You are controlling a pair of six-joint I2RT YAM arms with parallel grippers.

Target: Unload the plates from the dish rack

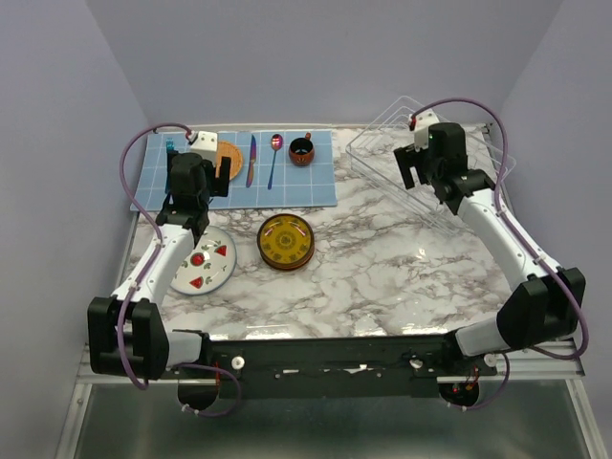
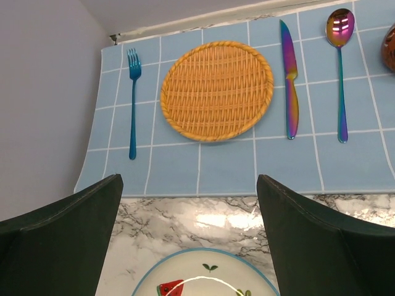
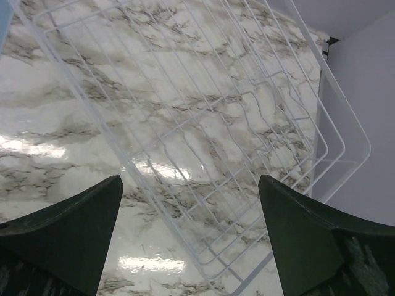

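Note:
The white wire dish rack (image 1: 382,143) stands at the back right with no plates visible in it. My right gripper hangs over it, open and empty. A stack of brown and yellow plates (image 1: 285,239) sits at the centre of the marble counter. A white plate with watermelon pattern (image 1: 205,260) lies at the left. My left gripper is open and empty, above that plate and the blue tiled mat (image 2: 173,169).
On the mat are a wicker round (image 2: 216,86), fork (image 2: 133,117), knife (image 2: 290,92), spoon (image 2: 341,92) and mug (image 1: 300,150). The front centre and right of the counter are clear.

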